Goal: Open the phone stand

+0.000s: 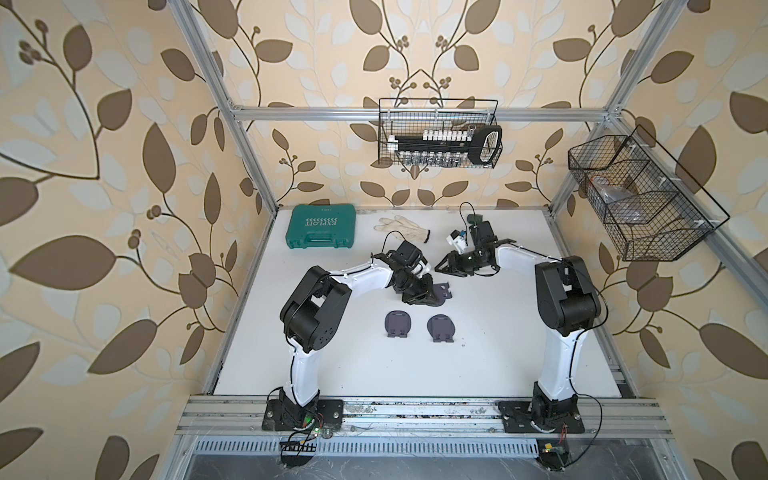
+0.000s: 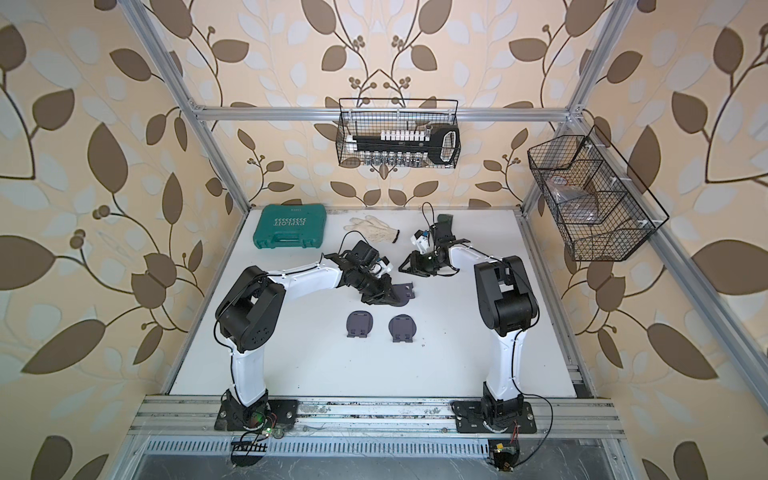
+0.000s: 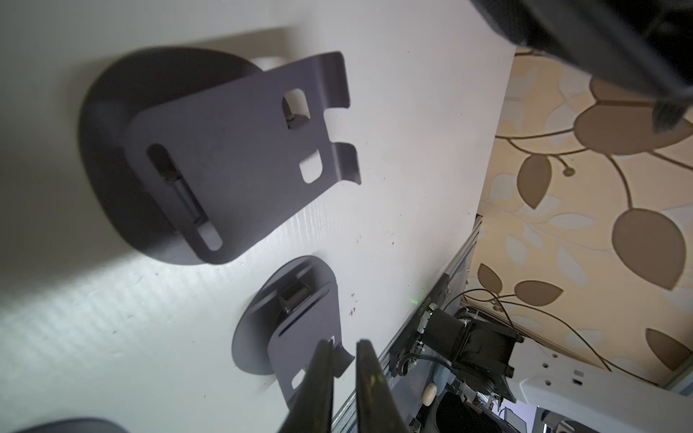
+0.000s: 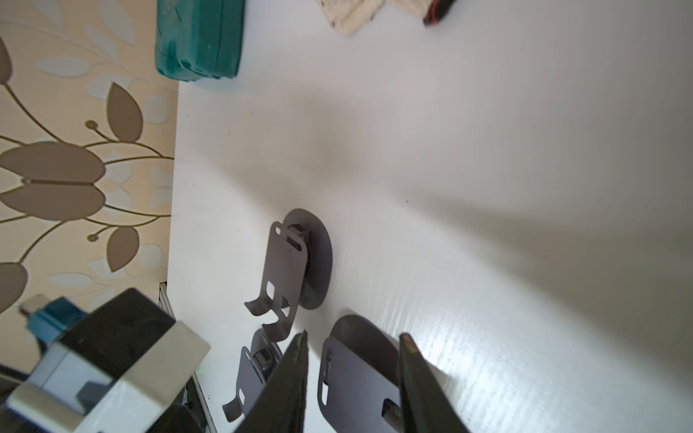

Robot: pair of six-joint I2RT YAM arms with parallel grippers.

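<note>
Folded dark grey phone stands lie on the table, one (image 1: 397,323) front-left, another (image 1: 441,328) front-right. The stand with tilted plate and two hooks lies behind them, partly under my left gripper (image 1: 417,294) in the top views; more stands show in the right wrist view (image 4: 361,375). My left gripper looks shut, its narrow fingertips (image 3: 326,353) close together over the stands; I cannot tell what is between them. My right gripper (image 1: 446,264) hangs behind and right of that stand, partly open, nothing visible between its fingertips.
A green case (image 1: 320,225) sits at the back left, a glove (image 1: 400,228) at the back middle. Wire baskets (image 1: 440,144) hang on the frame above. The right and front areas of the table (image 1: 512,352) are otherwise clear.
</note>
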